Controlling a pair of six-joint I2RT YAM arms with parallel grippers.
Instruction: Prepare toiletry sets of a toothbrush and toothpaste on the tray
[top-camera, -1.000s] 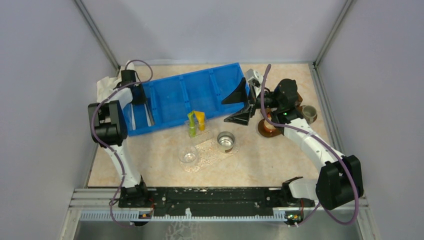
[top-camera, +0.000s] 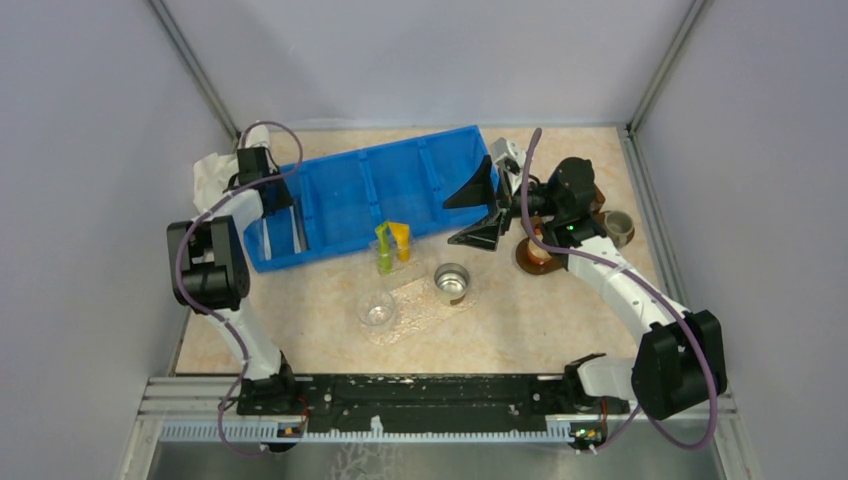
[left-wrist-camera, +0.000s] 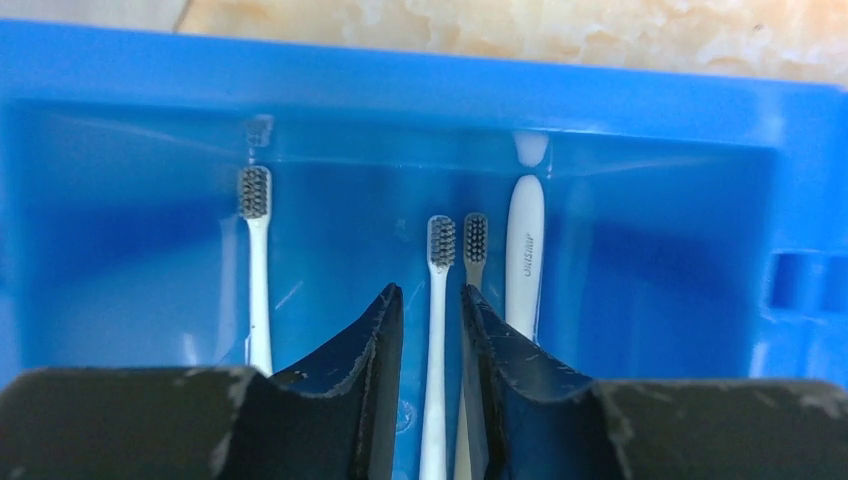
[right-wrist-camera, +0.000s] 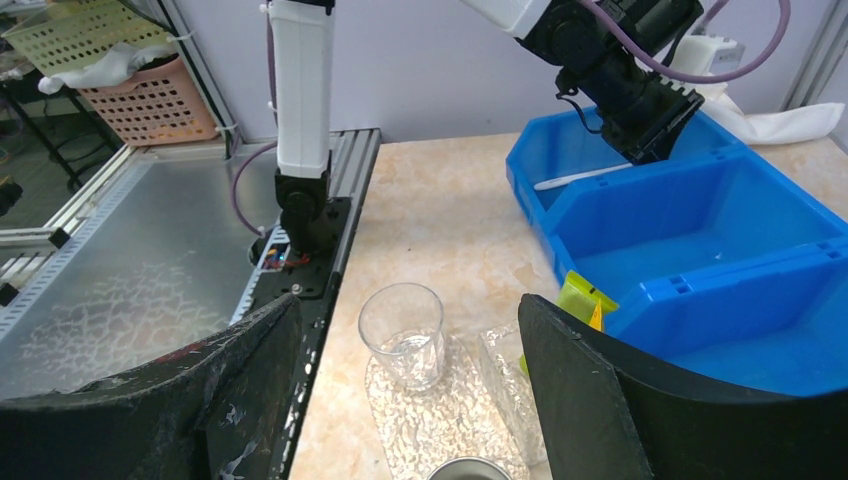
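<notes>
In the left wrist view, white toothbrushes lie in the blue bin's left compartment: one at the left (left-wrist-camera: 258, 280), one (left-wrist-camera: 436, 350) and a beige one (left-wrist-camera: 474, 240) side by side, beside a white toothbrush handle marked with lettering (left-wrist-camera: 524, 250). My left gripper is open just over the middle brushes, fingertips a little apart. My right gripper (top-camera: 470, 215) stands open above the bin's right end. Green (top-camera: 384, 255) and yellow (top-camera: 402, 240) tubes stand in a clear holder below the bin.
A glass (top-camera: 377, 318) and metal cup (top-camera: 452, 290) sit on a mat (top-camera: 418, 318). Brown coasters (top-camera: 530, 262) and a grey mug (top-camera: 618, 225) are at the right; white cloth (top-camera: 208, 175) lies left of the bin. The front table is clear.
The right arm is unchanged.
</notes>
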